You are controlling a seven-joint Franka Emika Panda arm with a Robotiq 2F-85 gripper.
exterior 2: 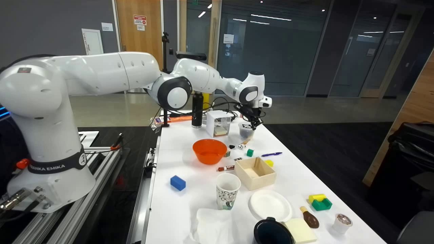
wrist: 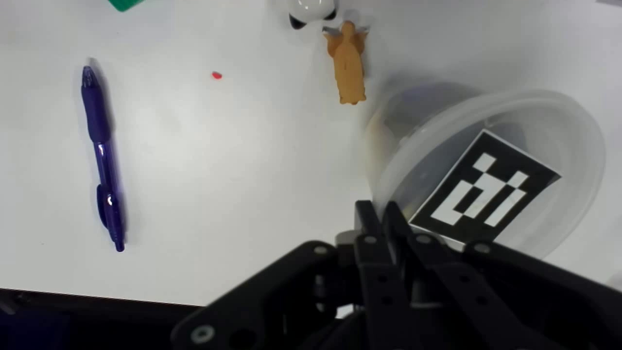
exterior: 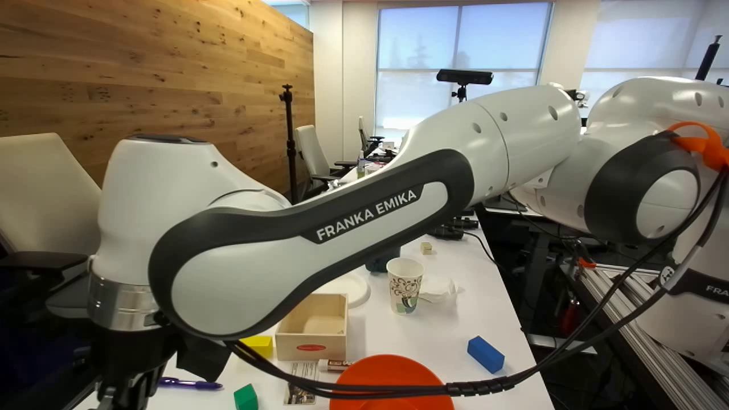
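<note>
In the wrist view my gripper is shut on the near left rim of a clear plastic tub (wrist: 574,192). A black-and-white patterned marker card (wrist: 484,186) shows inside the tub. From the second exterior view, the gripper (exterior 2: 255,125) is at the far end of the table, at the tub (exterior 2: 245,132). Whether the tub touches the table is hard to tell. In the first exterior view the fingertips and the tub are out of frame.
Left of the tub lie an orange-brown animal figure (wrist: 348,67) and a purple pen (wrist: 105,157). An orange bowl (exterior 2: 209,151), a wooden box (exterior 2: 255,175), a paper cup (exterior 2: 227,191) and a white dispenser (exterior 2: 218,123) stand on the table. Bare tabletop surrounds the blue block (exterior 2: 177,182).
</note>
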